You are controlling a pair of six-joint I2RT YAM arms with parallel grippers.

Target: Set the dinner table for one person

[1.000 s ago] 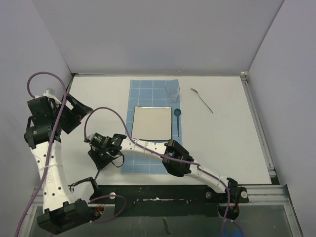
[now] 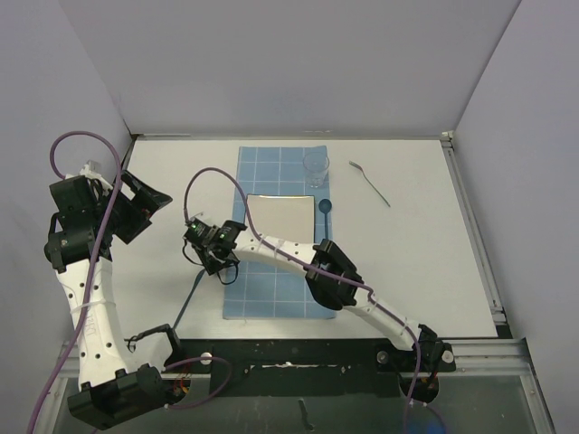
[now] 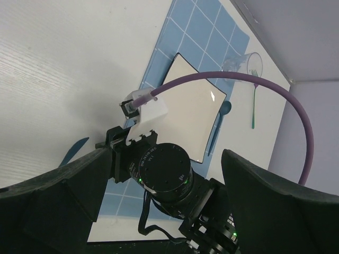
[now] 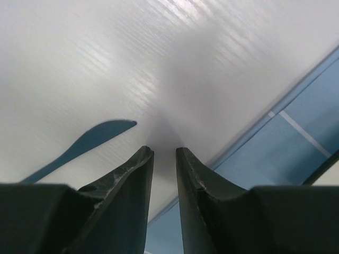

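Observation:
A blue knife lies slanted on the white table, left of the blue checked placemat; its blade shows in the right wrist view. My right gripper is narrowly open beside the mat's left edge, the gap between its fingers empty and the knife off to its left. A square cream plate rests on the mat, partly hidden by the right arm. Right of it lies a blue spoon, and a clear glass stands at the mat's upper right. My left gripper hangs open and empty at the left.
A fork lies slanted on the table to the right of the mat. The right arm crosses over the mat and plate. Grey walls border the table, whose right side is mostly bare.
My right gripper has moved right and toward the back, off the knife and to the mat's left edge, uncovering more of the knife. The left arm has stayed nearly still.

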